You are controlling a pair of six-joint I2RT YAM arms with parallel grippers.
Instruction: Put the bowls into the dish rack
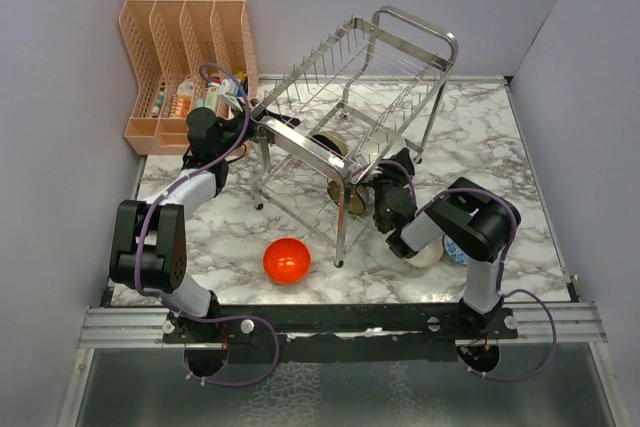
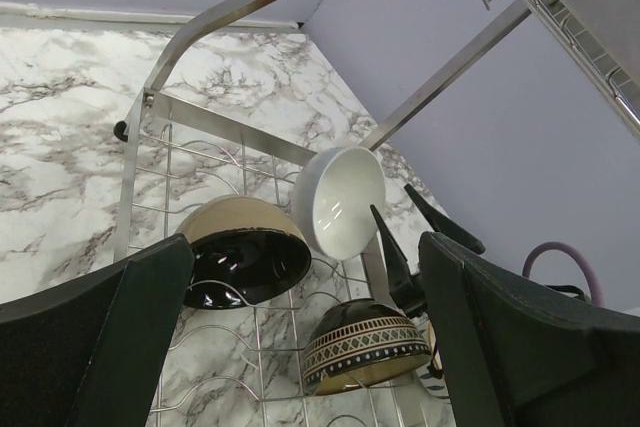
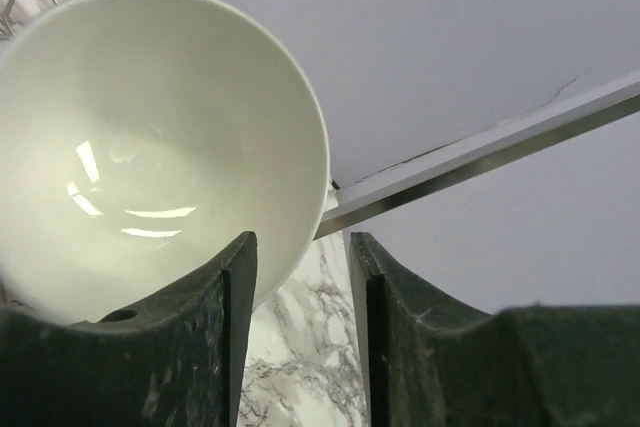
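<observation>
The dish rack stands mid-table. In the left wrist view, a white bowl, a tan-and-black bowl and a patterned bowl rest on its lower wire tier. My right gripper is at the white bowl's rim, fingers apart, one tip overlapping the bowl in view and nothing seen held. My left gripper is open at the rack's left end, above the bowls. A red bowl lies on the table in front of the rack.
A peach divided bin with several items stands back left. A pale bowl and a blue patterned dish sit front right, partly under the right arm. Walls bound the marble table at back and sides.
</observation>
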